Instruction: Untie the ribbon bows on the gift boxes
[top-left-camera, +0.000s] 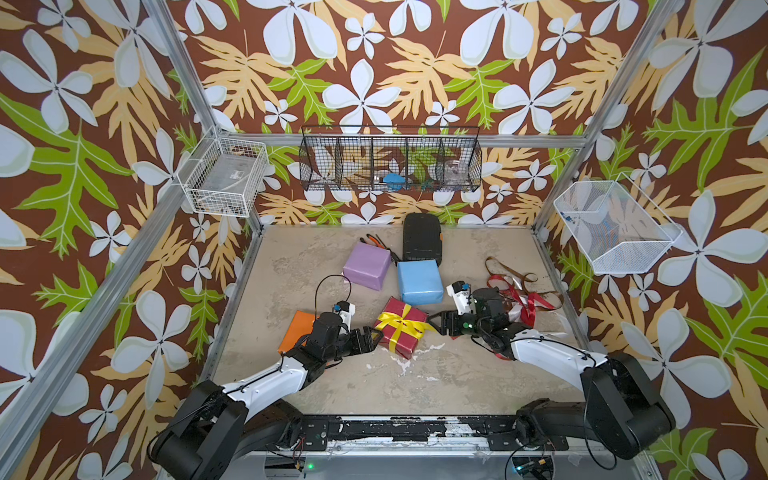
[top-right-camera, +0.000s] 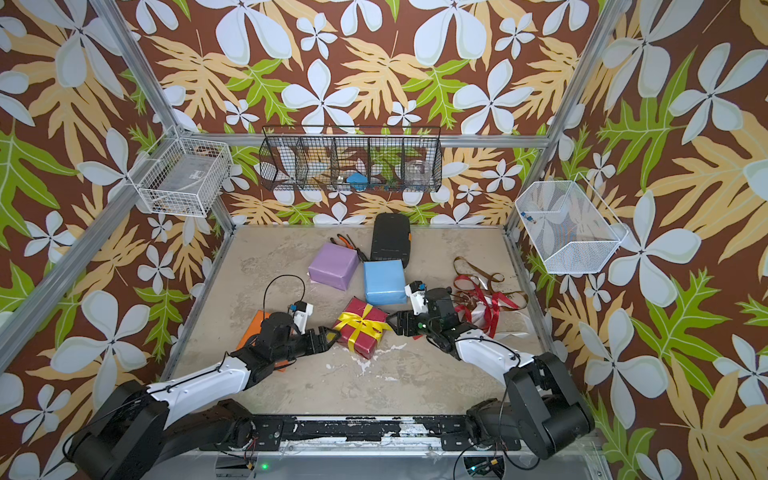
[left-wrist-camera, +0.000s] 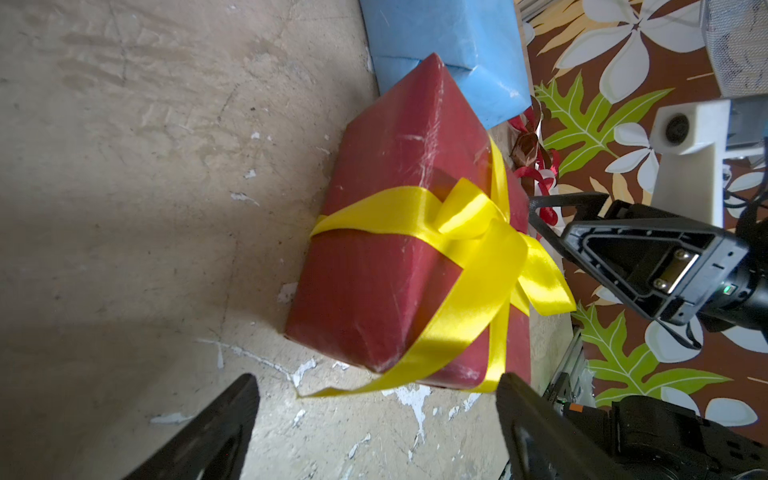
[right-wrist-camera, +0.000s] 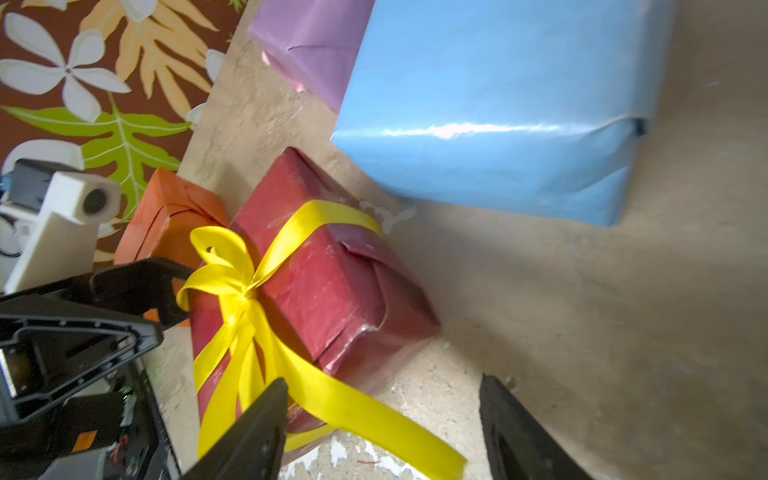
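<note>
A dark red gift box (top-left-camera: 398, 341) sits at the middle of the table with a yellow ribbon bow (left-wrist-camera: 480, 232) tied on top. One long ribbon tail (right-wrist-camera: 376, 424) reaches out between the fingers of my right gripper, which is open at the box's right side. Another tail (left-wrist-camera: 424, 348) hangs over the box edge toward my left gripper. That gripper stands open at the box's left, its fingers (left-wrist-camera: 212, 432) apart with nothing gripped.
Behind the red box are a blue box (top-left-camera: 420, 281) and a purple box (top-left-camera: 368, 265), neither with ribbon. An orange box (top-left-camera: 296, 329) lies partly behind the left arm. Loose red and brown ribbons (top-left-camera: 521, 304) are heaped at the right. The table front is clear.
</note>
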